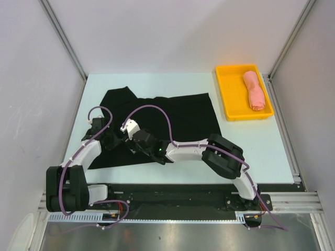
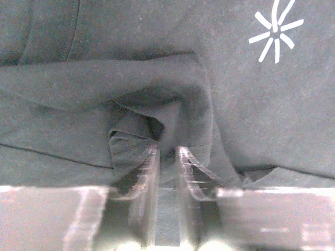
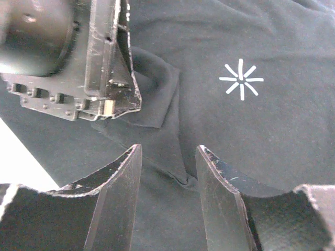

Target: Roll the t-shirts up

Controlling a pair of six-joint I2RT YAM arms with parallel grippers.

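Note:
A black t-shirt (image 1: 188,112) is spread over the white table, its left part bunched. In the left wrist view, a folded-over edge of the shirt (image 2: 104,81) lies just ahead of my left gripper. Its fingers stand slightly apart, low over the folds; whether they touch the cloth cannot be made out. My right gripper is open wider above the same left part, with cloth showing below the gap and none visibly pinched. A white starburst print (image 3: 241,79) shows on the shirt. In the top view the arms hide the fingertips.
A yellow tray (image 1: 230,99) at the back right holds a rolled pink shirt (image 1: 254,91). Bare table (image 1: 256,151) lies at the right. Both grippers are close together, the left one's body (image 3: 78,63) appearing in the right wrist view.

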